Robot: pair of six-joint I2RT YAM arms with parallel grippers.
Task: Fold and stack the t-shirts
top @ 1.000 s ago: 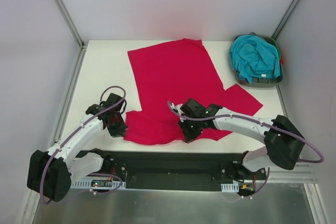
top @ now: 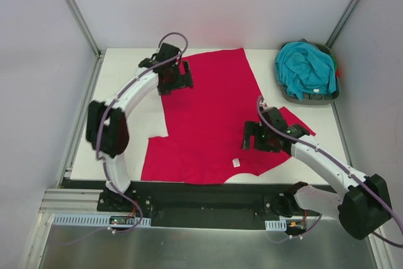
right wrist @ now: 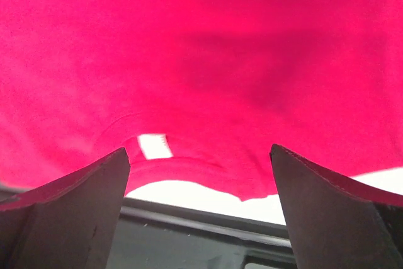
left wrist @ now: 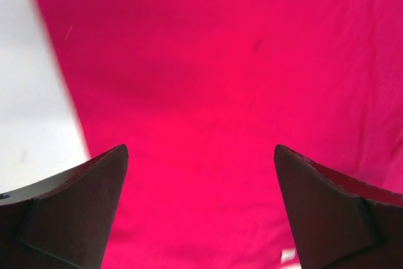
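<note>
A red t-shirt lies spread flat on the white table, its collar with a white tag toward the front edge and its hem at the back. Above its back left part is my left gripper, open, with shirt cloth and a strip of bare white table below its fingers in the left wrist view. Over the right front of the shirt, my right gripper is open too. In the right wrist view the collar and tag show beyond the gap between its fingers, and nothing is held.
At the back right stands a dark basket heaped with teal cloth. Bare white table shows along the left side and to the right of the shirt.
Both grippers have opened and let go of the shirt's front edge, which now lies nearer the table's edge. The left arm has swung far toward the back; the right has moved right and slightly back.
</note>
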